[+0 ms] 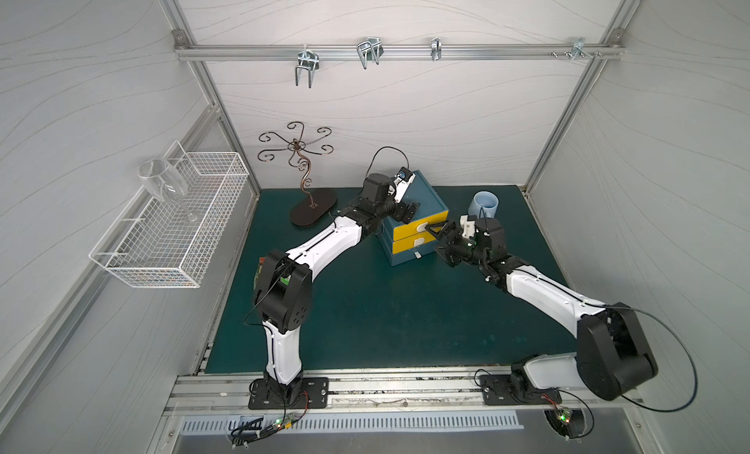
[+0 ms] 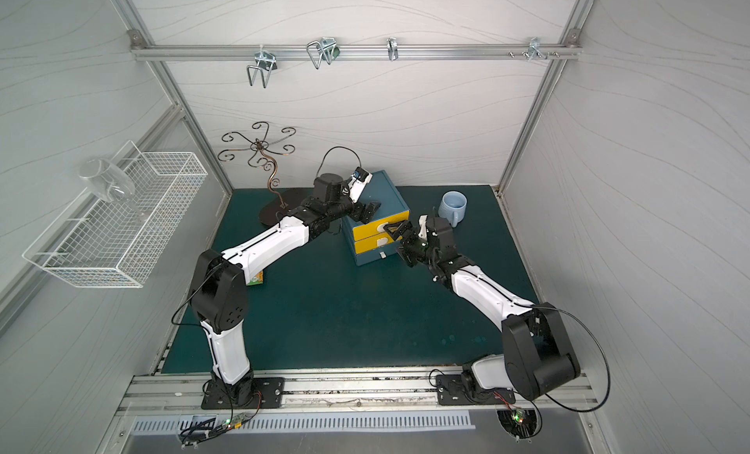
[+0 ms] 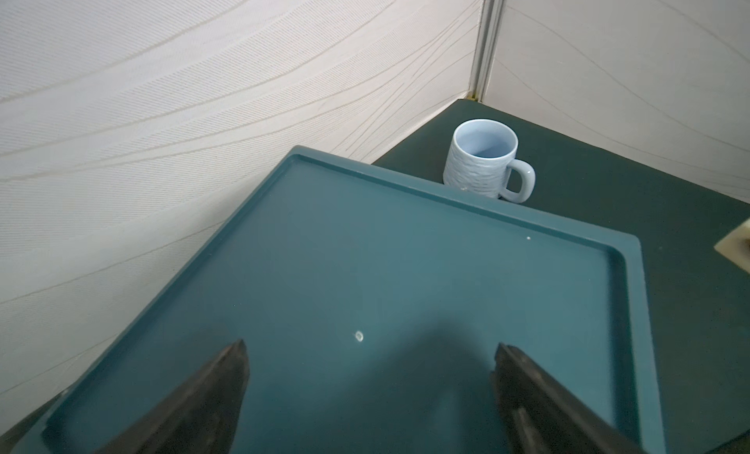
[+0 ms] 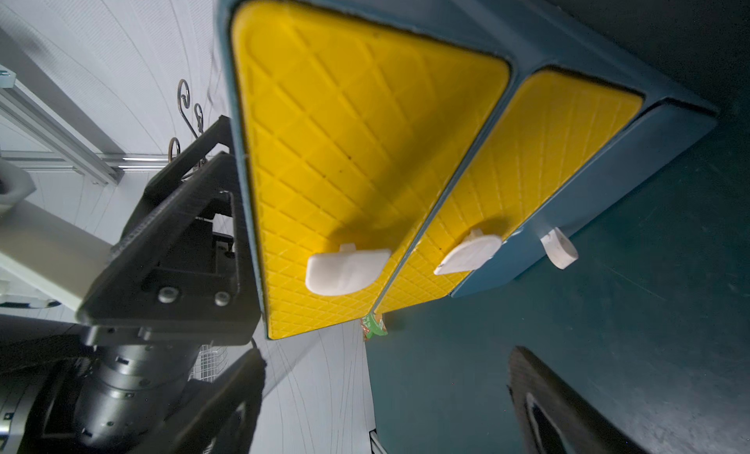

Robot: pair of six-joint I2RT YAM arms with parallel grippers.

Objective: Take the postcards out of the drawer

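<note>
A blue drawer unit (image 1: 425,194) stands at the back of the table, its drawers all shut. In the right wrist view two yellow drawer fronts show, the upper one (image 4: 336,141) and the middle one (image 4: 539,149), above a blue lowest drawer (image 4: 617,188). Each has a white handle, the upper handle (image 4: 347,271) being nearest. My right gripper is open in front of these fronts, nothing between its fingers. Over the unit's flat top my left gripper hangs open and empty. A small colourful card is partly visible on the left of the table, behind my left arm.
A light blue mug (image 1: 484,205) stands right of the unit. A dark metal stand (image 1: 312,206) is at the back left, and a white wire basket (image 1: 183,219) holding a clear glass (image 1: 162,179) hangs on the left wall. The front middle of the table is clear.
</note>
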